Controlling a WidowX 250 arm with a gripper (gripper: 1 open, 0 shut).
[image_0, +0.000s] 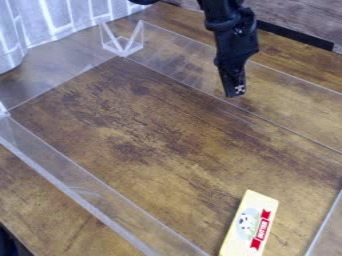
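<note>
My gripper hangs at the top centre of the camera view, over the back of the wooden floor inside a clear-walled tray. Its fingertips look close together, with nothing visible between them. A pale yellow box with a red label and a cartoon face lies at the front right, well away from the gripper.
Low clear walls border the wooden workspace. A clear plastic holder stands at the back left, near a white crumpled sheet. The middle and left of the floor are bare.
</note>
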